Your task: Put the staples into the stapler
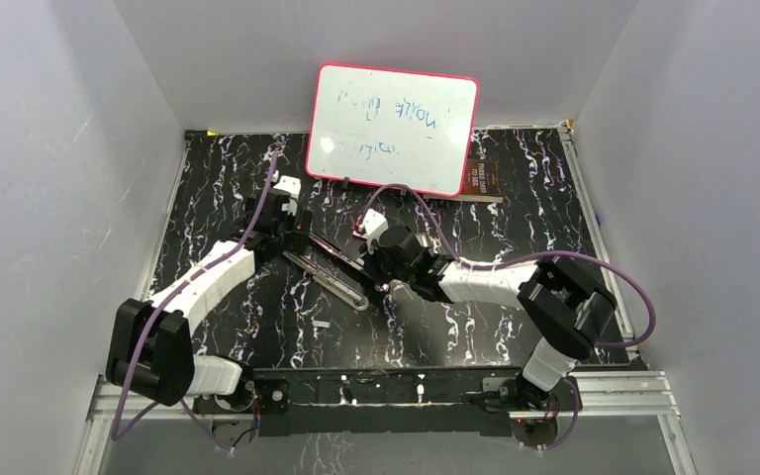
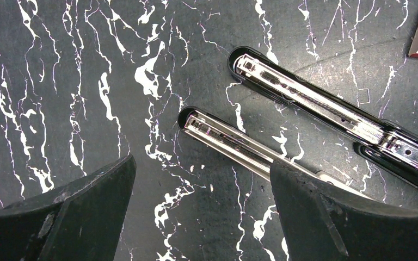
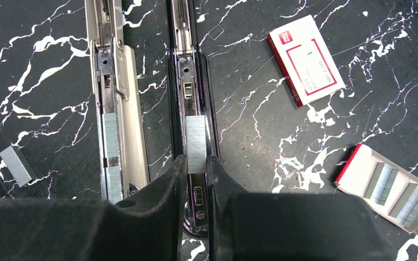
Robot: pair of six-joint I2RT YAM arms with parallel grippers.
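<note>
The black stapler (image 3: 184,81) lies unfolded on the marble table, its metal channel facing up. A grey strip of staples (image 3: 196,142) is over that channel, lined up with it, and my right gripper is shut on its near end. Whether the strip rests in the channel or sits just above it, I cannot tell. A beige stapler (image 3: 137,125) lies unfolded alongside, with staples (image 3: 110,138) in its channel. My left gripper is open above the far ends of both staplers, nothing between its fingers.
A closed staple box (image 3: 308,61) and an open one (image 3: 367,176) holding several strips lie right of the staplers. One loose strip (image 3: 18,165) is at their left. A whiteboard (image 1: 394,127) stands at the back. The table's front right is clear.
</note>
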